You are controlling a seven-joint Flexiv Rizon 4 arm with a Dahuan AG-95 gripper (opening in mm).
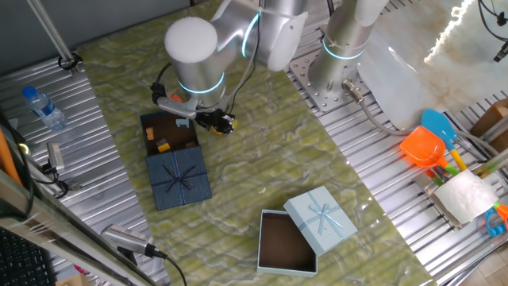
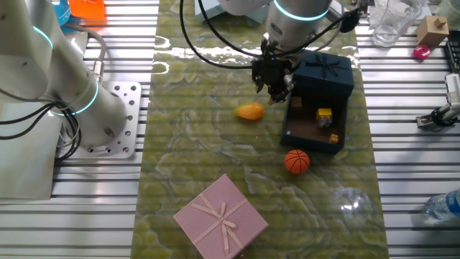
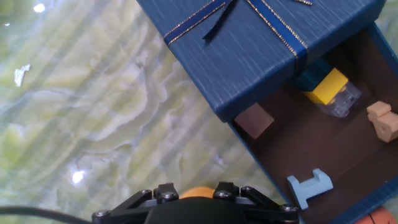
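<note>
My gripper (image 2: 271,88) hangs over the green mat beside the dark blue box, its fingers apart. A yellow-orange mango-like fruit (image 2: 250,111) lies on the mat by the fingertips. In the wrist view the orange top of the fruit (image 3: 197,192) shows between the two fingers, with no grip on it visible. The dark blue box (image 1: 143,137) is partly covered by its ribboned lid (image 1: 179,179). Inside are a yellow block with a clear part (image 3: 328,87), a tan piece (image 3: 383,121), a light blue piece (image 3: 310,186) and a brown block (image 3: 254,121).
A small basketball (image 2: 297,162) sits just outside the blue box. A pink ribboned box (image 2: 221,217) stands apart on the mat. In exterior view 1, an empty light blue box (image 1: 286,242) has its lid (image 1: 321,219) leaning against it. The mat's middle is clear.
</note>
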